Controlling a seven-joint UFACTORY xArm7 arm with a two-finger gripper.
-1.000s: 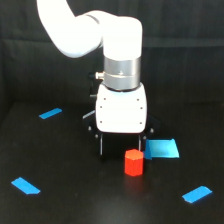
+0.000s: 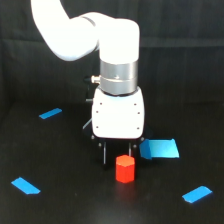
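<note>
A small red hexagonal block (image 2: 125, 169) rests on the black surface, near the front middle. My gripper (image 2: 118, 152) points down from its white body, right behind the block in this view. Its thin dark fingers (image 2: 104, 153) stand apart, the left one clear of the block's left side. Where the right finger ends is hard to make out against the dark background, and whether it touches the block cannot be told.
A larger blue patch (image 2: 160, 149) lies just right of the gripper. Blue strips mark the surface at back left (image 2: 50, 113), front left (image 2: 26, 186) and front right (image 2: 196, 194). Elsewhere the black surface is bare.
The arm has come slightly lower and to the left in the picture. The red block has also shifted left and towards the front. The fingers look closer together than before.
</note>
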